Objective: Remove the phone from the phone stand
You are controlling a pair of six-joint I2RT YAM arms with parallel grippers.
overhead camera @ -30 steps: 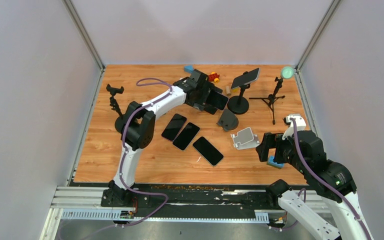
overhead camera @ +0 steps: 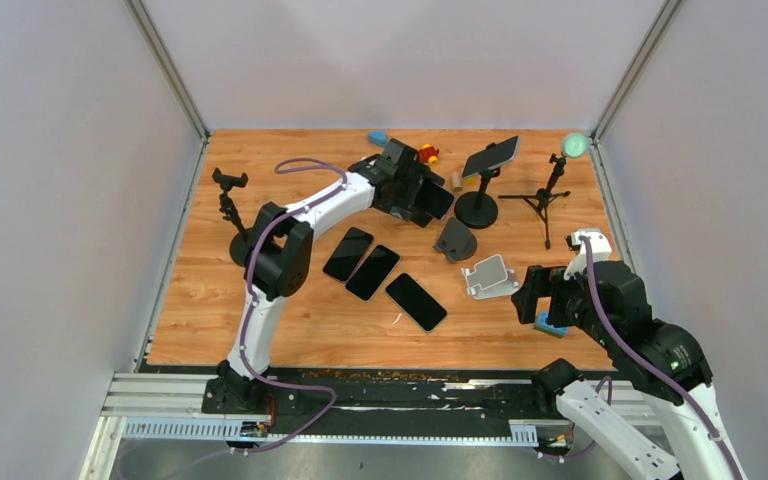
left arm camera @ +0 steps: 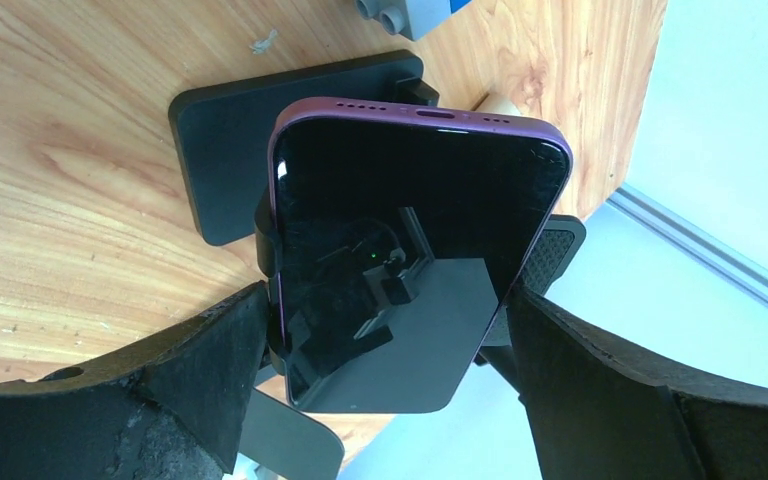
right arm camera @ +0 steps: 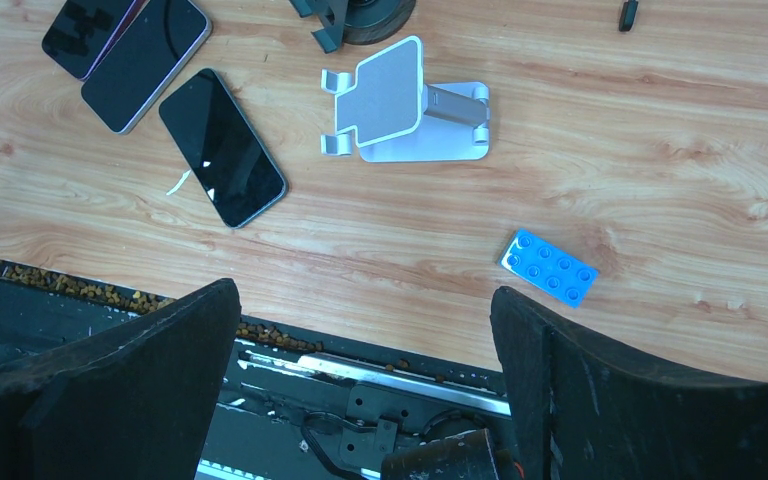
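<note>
A black-screened phone with a purple edge (left arm camera: 390,190) rests on a black phone stand, whose flat base (left arm camera: 225,150) shows beneath it. My left gripper is open, its fingers on either side of this phone near its lower part. The left finger is very close to the phone's edge; contact cannot be made out. From above, the phone (overhead camera: 435,198) appears beside the left gripper, which covers most of the stand. At the front right, my right gripper (overhead camera: 540,292) hangs open above the table with nothing between its fingers.
A second phone (overhead camera: 492,155) sits on a round-based stand. Three phones, including a front one (right arm camera: 223,148), lie flat. A silver stand (right arm camera: 390,100), a grey stand (overhead camera: 455,240), a tripod (overhead camera: 550,190) and a blue brick (right arm camera: 548,268) stand around. The front left wood is clear.
The phone beside the left gripper has shifted very slightly at most. Both arms look almost still.
</note>
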